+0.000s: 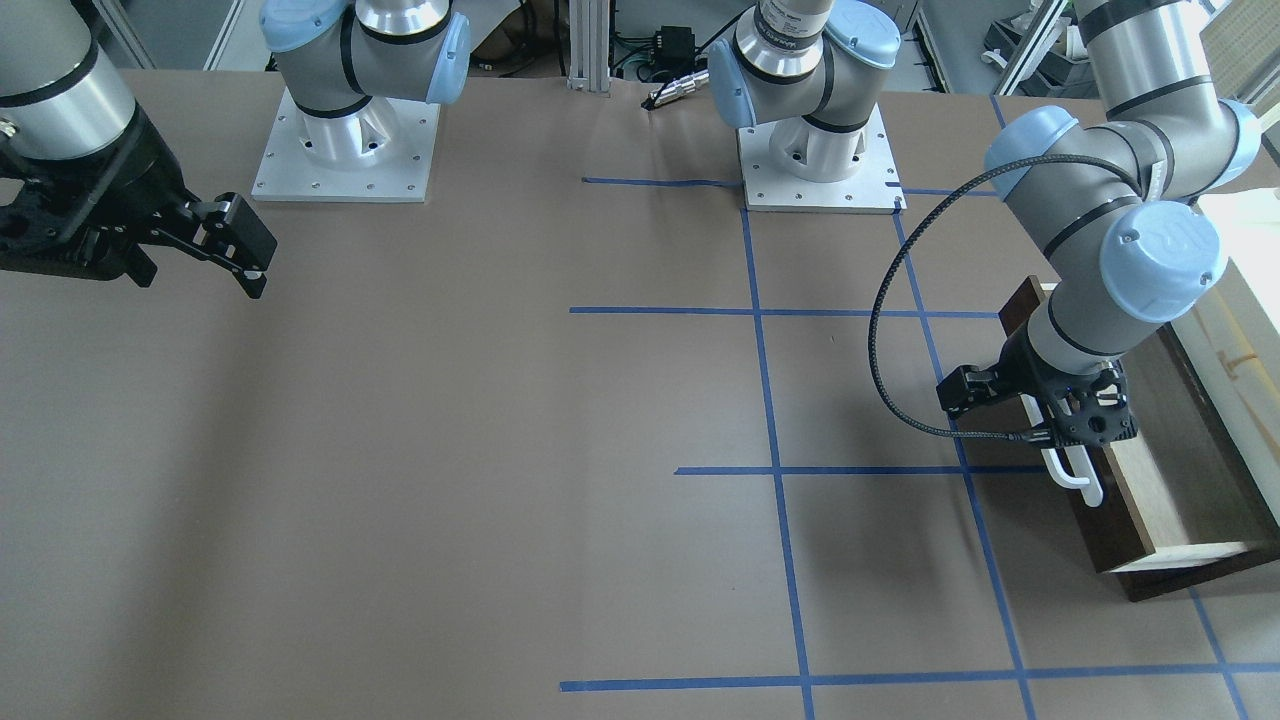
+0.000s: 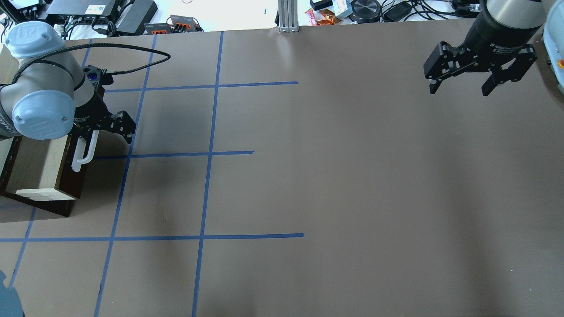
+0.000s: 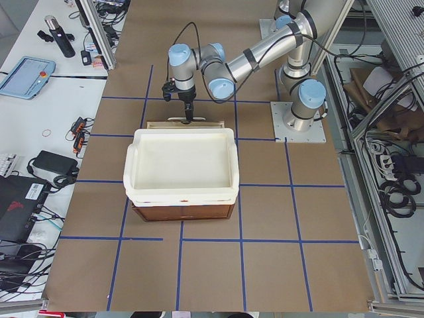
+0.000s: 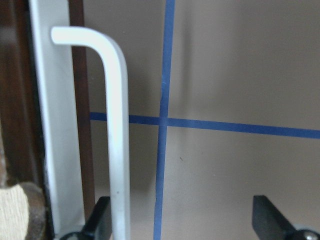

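The gripper [image 1: 1034, 402] is down over the front of a wooden drawer box [image 1: 1200, 480], whose white handle [image 1: 1068, 478] points out below it in the front view. In the left wrist view, the handle [image 4: 118, 135] runs vertically along the drawer front. The gripper is open there, its left finger beside the handle's lower part and its right finger apart over bare table. The top view shows the handle [image 2: 83, 158] partly under the gripper.
A white tray [image 3: 181, 169] sits on the box. Other robot arms [image 1: 816, 144] stand at the table's edges, one with a black gripper [image 2: 476, 68]. The taped table middle [image 2: 317, 174] is clear.
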